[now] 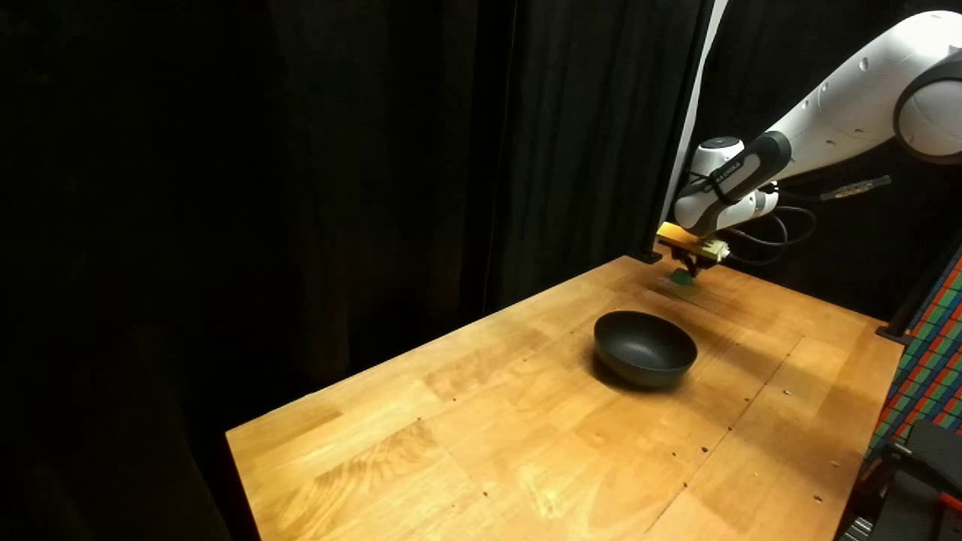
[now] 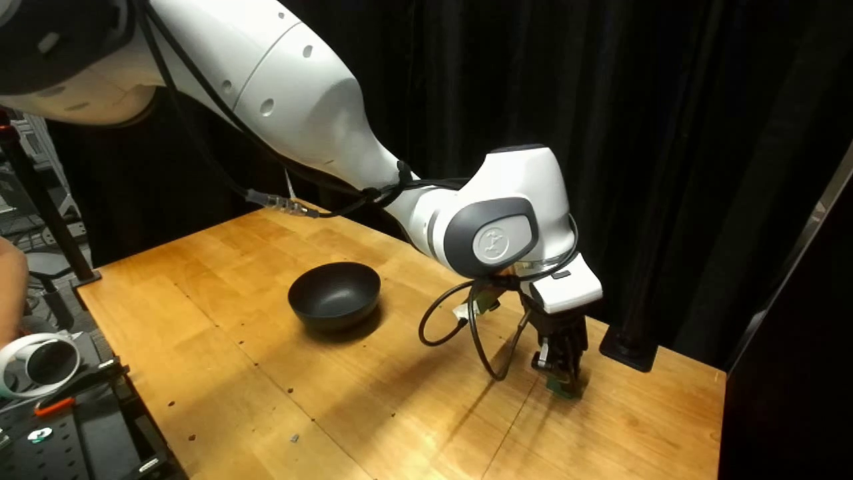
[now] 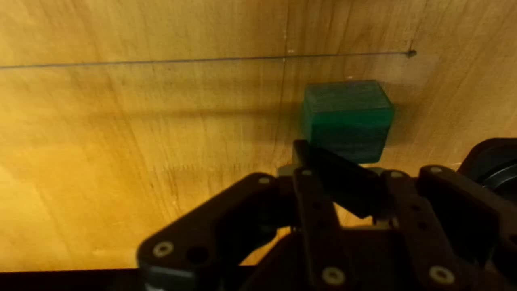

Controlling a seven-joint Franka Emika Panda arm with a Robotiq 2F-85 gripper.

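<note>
A green block (image 3: 351, 119) rests on the wooden table near its far corner. In exterior view 1 the block (image 1: 681, 278) shows small below the gripper (image 1: 692, 267). In the wrist view my gripper is shut, its fingertips together with nothing between them. The block lies just beyond the tips, its near side partly covered by them; whether they touch it I cannot tell. Exterior view 2 has the gripper (image 2: 562, 372) low over the table, with a sliver of the block (image 2: 564, 389) visible. A black bowl (image 2: 334, 300) stands empty mid-table.
A dark pole base (image 2: 629, 349) stands at the table edge close to the gripper. Cables (image 2: 488, 360) loop down from the wrist. Around the bowl the table (image 1: 505, 406) is bare. A cluttered cart (image 2: 64, 424) sits off the table's side.
</note>
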